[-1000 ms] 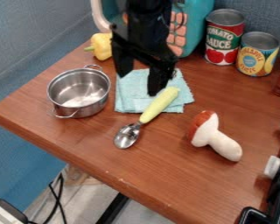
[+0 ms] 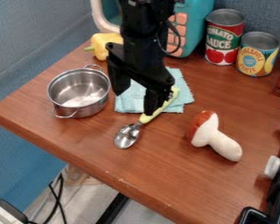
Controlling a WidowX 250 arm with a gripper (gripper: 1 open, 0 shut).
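My black gripper (image 2: 140,94) is low over the light blue cloth (image 2: 178,103) at the middle of the table, its fingers around the area of a spoon with a pale yellow handle (image 2: 166,105). The spoon's metal bowl (image 2: 127,136) points toward the front left on the bare wood. Whether the fingers are shut on the handle cannot be seen clearly, as the gripper hides part of it.
A steel pot (image 2: 78,93) sits left. A red-and-white mushroom toy (image 2: 217,140) lies right of the spoon. Cans (image 2: 223,39) stand at the back right, and a yellow toy (image 2: 102,44) at the back left. The front of the table (image 2: 166,184) is clear.
My gripper has descended from above the cloth onto the spoon's handle, now covering its upper part. The other objects look unchanged.
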